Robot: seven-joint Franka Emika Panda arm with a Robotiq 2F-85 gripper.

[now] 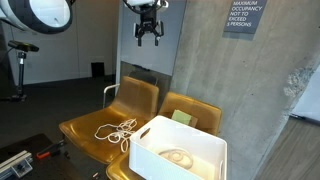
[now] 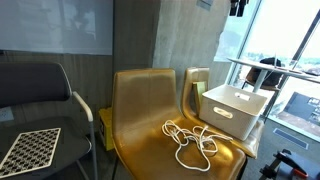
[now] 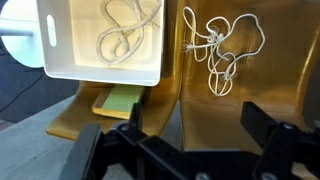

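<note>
High above the chairs my gripper (image 1: 148, 40) is open, with nothing between its fingers. In the wrist view its two fingers (image 3: 288, 130) stand wide apart. A white rope (image 1: 178, 157) lies loosely coiled inside the white box (image 1: 170, 167), which rests on one brown chair. Another white rope (image 2: 190, 138) is spread in loops on the seat of the neighbouring brown chair (image 2: 150, 95). From above, the box (image 3: 110, 75) and its rope (image 3: 127, 38) appear at the upper left, and the loose rope (image 3: 222, 48) at the upper right.
A greenish-yellow block (image 1: 184, 118) sits behind the box against the chair back. To the side stands a dark chair (image 2: 35, 110) with a checkered board (image 2: 30, 150) on it. Open air surrounds the raised gripper.
</note>
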